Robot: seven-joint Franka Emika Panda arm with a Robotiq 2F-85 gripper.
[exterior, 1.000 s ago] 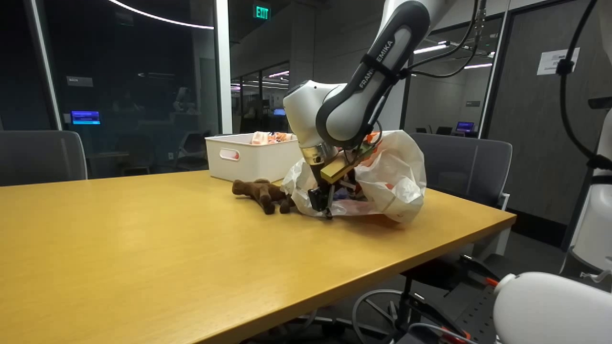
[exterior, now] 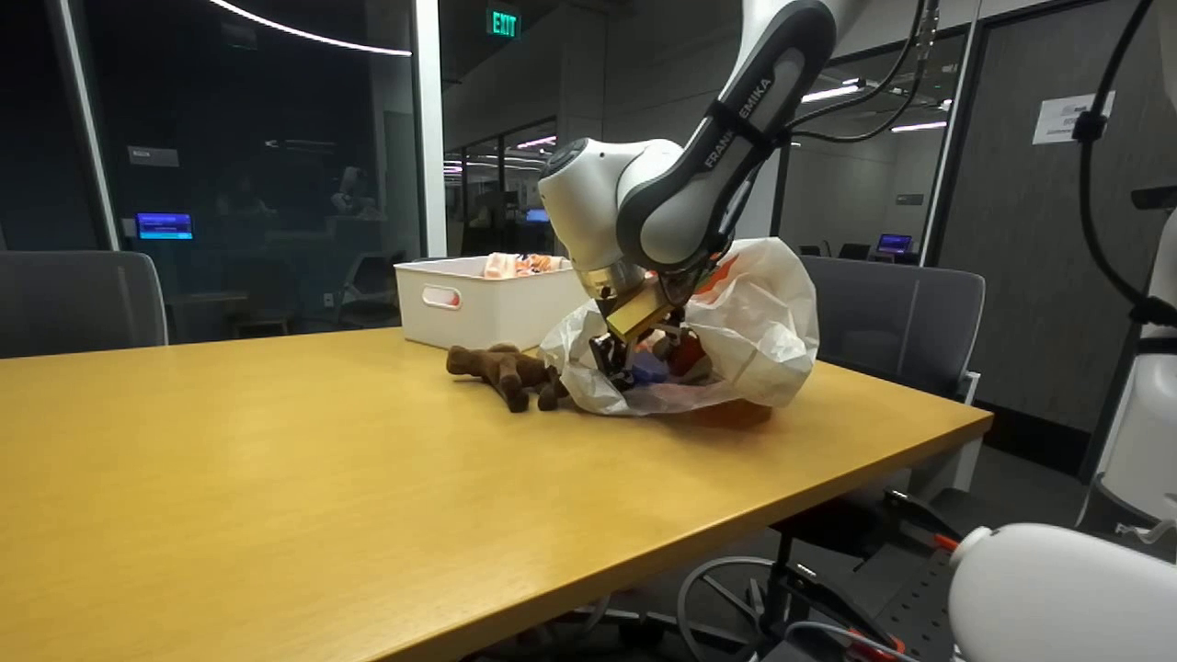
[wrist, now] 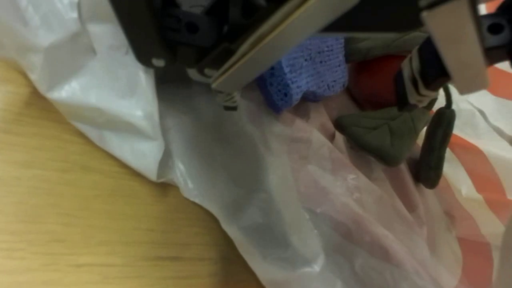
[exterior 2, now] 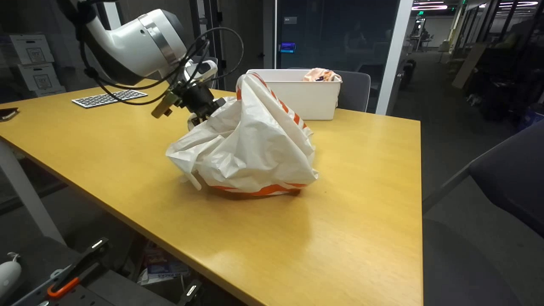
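Note:
A white plastic bag (exterior: 772,320) with orange stripes lies on its side on the table, its mouth facing my arm. At that mouth my gripper stands open, its fingers wide apart and partly inside the bag. A blue sponge-like block (wrist: 312,72) shows between the fingers in the wrist view, not gripped. Close to the right finger are a red item (wrist: 377,79) and a dark green leaf-shaped piece (wrist: 386,132). A thin green pod-like piece (wrist: 437,146) hangs beside them. In exterior view 2 the bag (exterior 2: 255,148) hides its contents and my fingertips.
A brown plush toy (exterior: 502,370) lies left of the bag. Behind it stands a white bin (exterior: 474,309) with patterned cloth (exterior: 519,266) inside. A white grid-patterned board (exterior 2: 109,97) rests farther off. The table's left part is clear.
My gripper has tilted and risen slightly, with its fingers turned further into the bag's mouth. The bag's top has shifted up a little. Toy and bin have stayed put.

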